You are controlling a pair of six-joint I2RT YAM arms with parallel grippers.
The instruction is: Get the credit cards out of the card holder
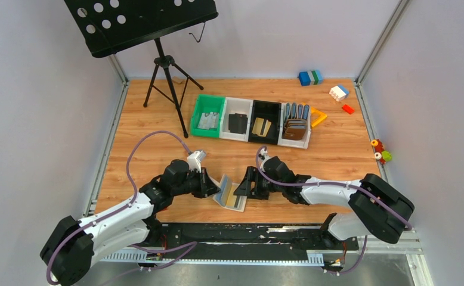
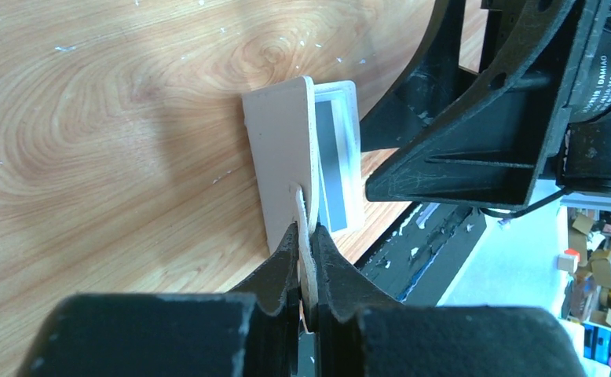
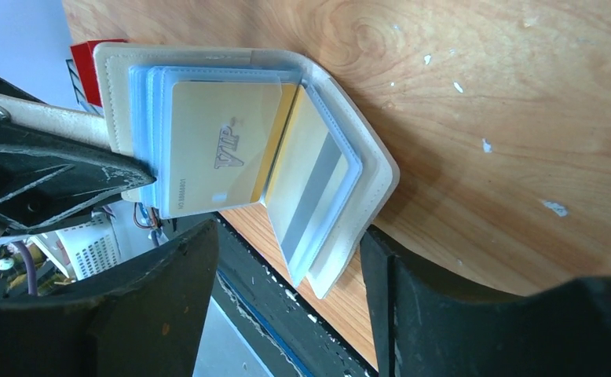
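Note:
A pale card holder [image 1: 229, 199] lies open near the table's front, clear sleeves fanned, with a gold VIP card [image 3: 220, 141] and a striped card [image 3: 306, 181] inside. My left gripper is shut on the holder's cover, which stands up between its fingertips. My right gripper is part open at the holder's other side, its fingertips over the lower edge, with no card seen held between them.
Behind lie a green bin [image 1: 197, 116], other compartments [image 1: 235, 104], toy bricks [image 1: 310, 78] and a music stand [image 1: 170, 77]. The table's front edge is close to the holder.

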